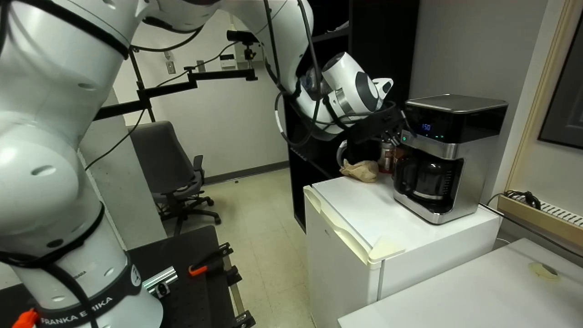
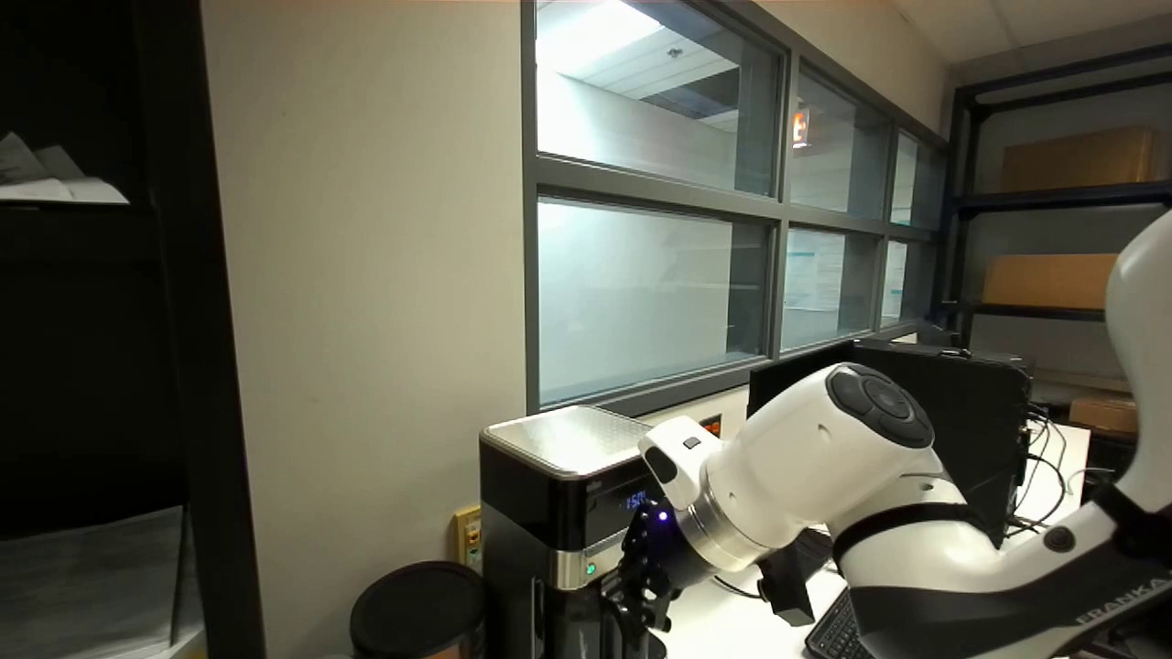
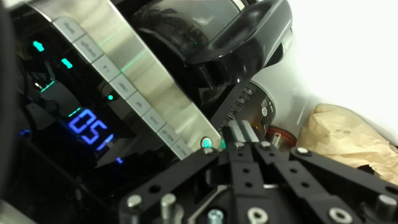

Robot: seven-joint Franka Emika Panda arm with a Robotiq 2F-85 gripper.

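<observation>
The coffee maker (image 1: pixel 452 125) is black and silver, with a lit blue display (image 3: pixel 90 127) and a row of silver buttons (image 3: pixel 124 86). Its round power button (image 3: pixel 206 143) glows green at the end of the silver strip. My gripper is shut, and nothing shows between its fingers. In the wrist view the fingertips lie just right of the power button; whether they touch the machine I cannot tell. The glass carafe (image 1: pixel 432 177) sits inside the machine, its black handle (image 3: pixel 242 41) pointing outward.
A dark can (image 3: pixel 257 102) and a crumpled tan bag (image 3: pixel 343 138) stand close to the machine on the white fridge top (image 1: pixel 355 205). The front of that top is clear. A black shelf (image 1: pixel 382 49) rises behind.
</observation>
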